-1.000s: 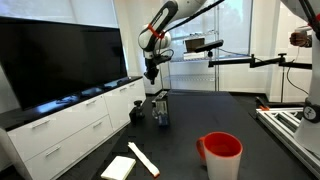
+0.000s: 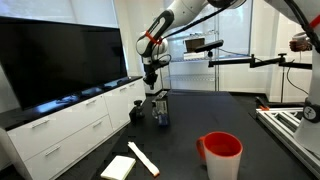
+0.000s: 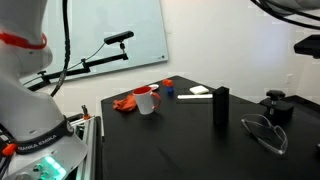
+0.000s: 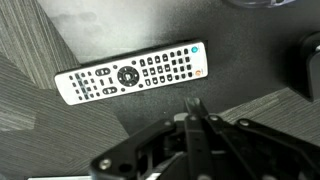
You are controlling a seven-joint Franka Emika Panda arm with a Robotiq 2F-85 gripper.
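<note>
A white remote control (image 4: 131,73) with black buttons lies slantwise on the dark table, close to its edge, in the wrist view. Below its right half, my gripper points down with its fingertips together. It is shut and nothing shows between its fingers. In exterior view 1 the gripper (image 2: 150,79) hangs over the far end of the table, beyond a dark upright box (image 2: 161,105). I cannot make out the remote there.
A white mug with a red inside and handle stands at the near end. Near it lie a white strip (image 2: 143,159) and a pale flat piece (image 2: 118,167). A clear looped item (image 3: 263,132) and a black object (image 3: 278,107) sit beside the box.
The arm at the far end has come slightly lower in exterior view 1. The mug, the box and the pale pieces have not moved.
</note>
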